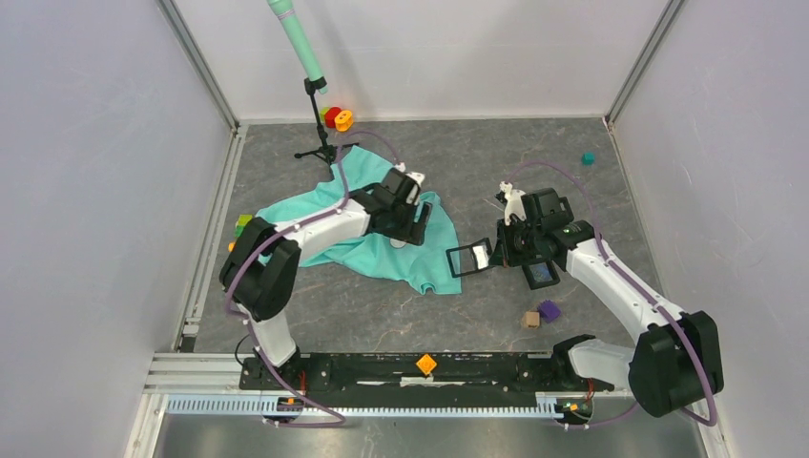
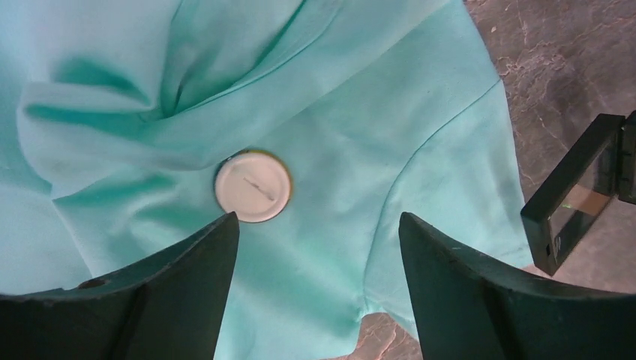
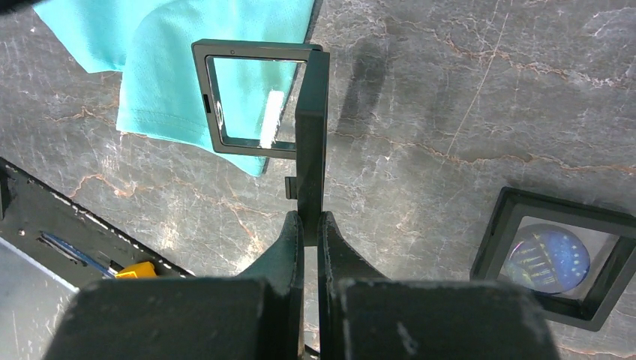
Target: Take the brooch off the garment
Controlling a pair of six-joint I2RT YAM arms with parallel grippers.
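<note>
A teal garment (image 1: 439, 267) lies spread on the grey floor, a round pale brooch (image 2: 253, 187) on it, partly under my left arm in the top view. My left gripper is open above the garment, the brooch just beyond and left of its fingertips in the left wrist view, nothing between the fingers. My right gripper is shut at the garment's right, in line with the edge of a black frame (image 3: 311, 120); whether it touches or holds that frame I cannot tell.
A second black frame (image 3: 510, 225) with a blue disc lies at the right. Small blocks (image 1: 549, 310) lie near the front right, toys (image 1: 344, 121) and a stand (image 1: 320, 134) at the back. The floor at the back right is mostly clear.
</note>
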